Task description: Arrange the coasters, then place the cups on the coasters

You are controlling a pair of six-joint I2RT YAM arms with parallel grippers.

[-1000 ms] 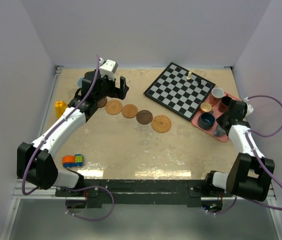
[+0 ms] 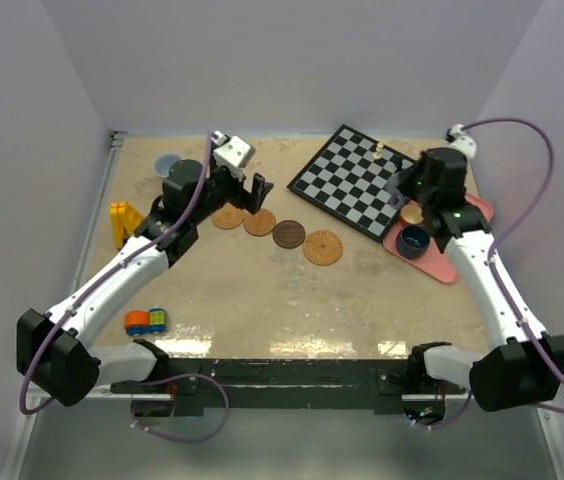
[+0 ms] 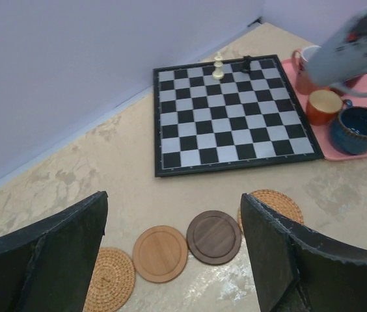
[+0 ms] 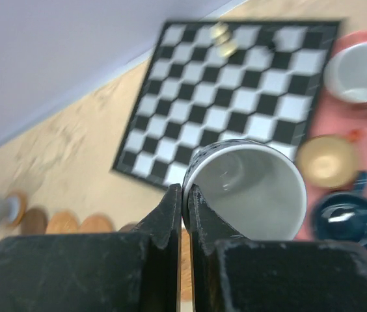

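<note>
My right gripper (image 2: 408, 186) is shut on the rim of a light grey cup, held in the air near the chessboard's right side; it shows blurred in the left wrist view. Several round coasters lie in the middle: a woven one (image 2: 322, 248), a dark one (image 2: 289, 234) and a plain wooden one (image 3: 159, 253). My left gripper (image 2: 259, 193) hangs above the left coasters, its fingers apart with nothing between them.
The chessboard (image 2: 352, 180) with a few pieces lies at the back right, beside a pink tray (image 2: 436, 264) holding several mugs. A toy train (image 2: 145, 322) and a yellow object (image 2: 122, 220) are on the left. The front middle is clear.
My right gripper has risen from the pink tray and moved left toward the chessboard, carrying the grey cup. The left arm has shifted slightly right and down in the top view.
</note>
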